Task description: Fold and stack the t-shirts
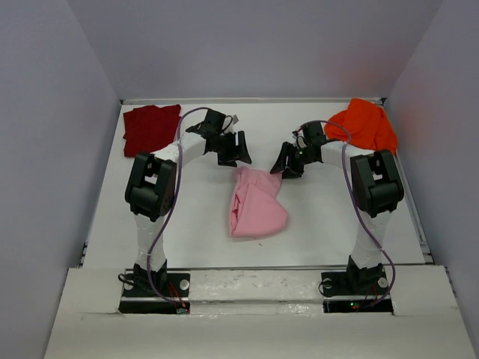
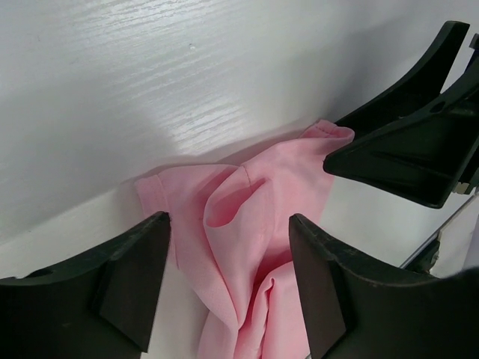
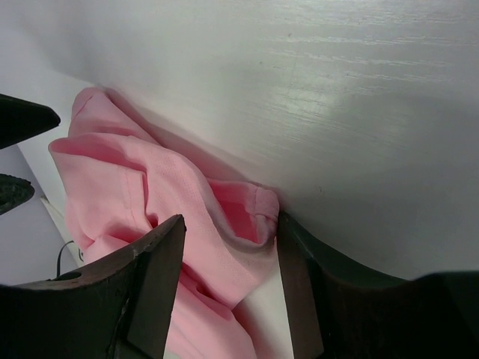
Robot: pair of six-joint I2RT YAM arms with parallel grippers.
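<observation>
A crumpled pink t-shirt (image 1: 257, 208) lies lengthwise in the middle of the table. My left gripper (image 1: 234, 155) is open just above its far left end; in the left wrist view pink folds show below and between the fingers. My right gripper (image 1: 285, 166) is at the far right corner of the shirt, open, with a raised pink tip (image 3: 262, 213) between its fingers; whether they touch it is unclear.
A dark red t-shirt (image 1: 150, 129) lies at the back left and an orange one (image 1: 363, 125) at the back right. The white table (image 1: 187, 239) is clear around the pink shirt.
</observation>
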